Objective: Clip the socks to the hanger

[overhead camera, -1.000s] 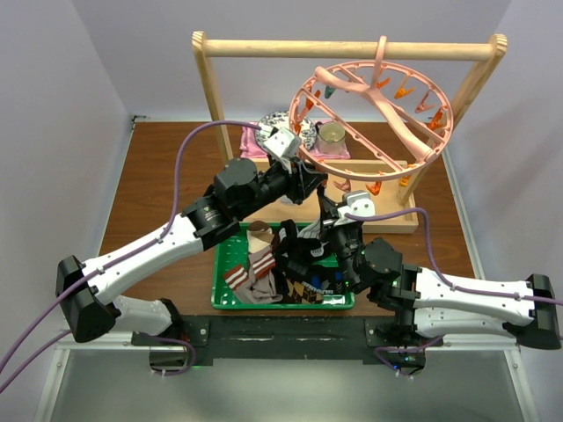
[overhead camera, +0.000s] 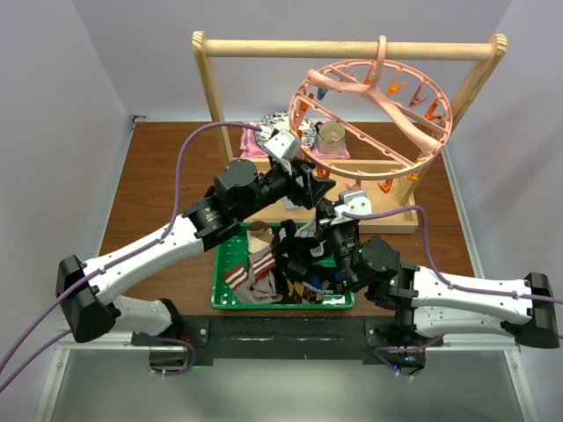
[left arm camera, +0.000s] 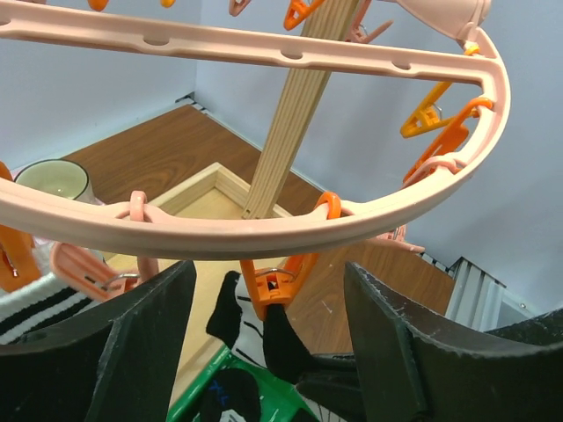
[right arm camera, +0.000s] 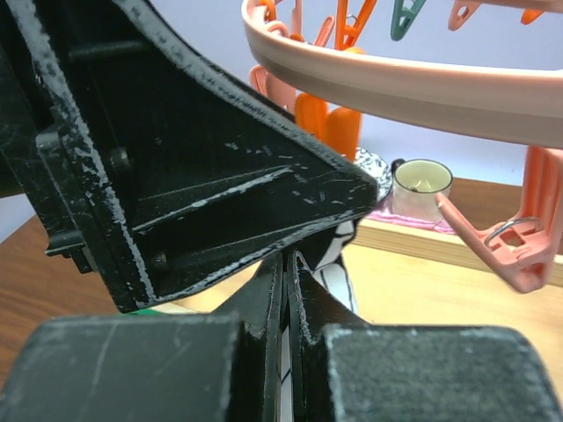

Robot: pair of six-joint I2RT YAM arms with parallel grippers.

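Note:
The pink round hanger (overhead camera: 378, 176) with clips hangs from the wooden frame. In the left wrist view my left gripper is open, facing an orange clip (left arm camera: 277, 286) on the rim; a white, black-striped sock (left arm camera: 286, 343) shows below that clip, beside the tip of my right gripper. My right gripper is shut just below the rim; a sock shows behind its fingers, and I cannot tell whether any fabric is between them.
A green tray (overhead camera: 224, 264) of loose socks sits below on the wooden table. A mug (right arm camera: 422, 193) and patterned plate (overhead camera: 274, 123) stand behind a wooden box (overhead camera: 396, 220).
The hanger and its clips have shifted slightly. My left gripper is almost where it was; the right arm has moved slightly to the left.

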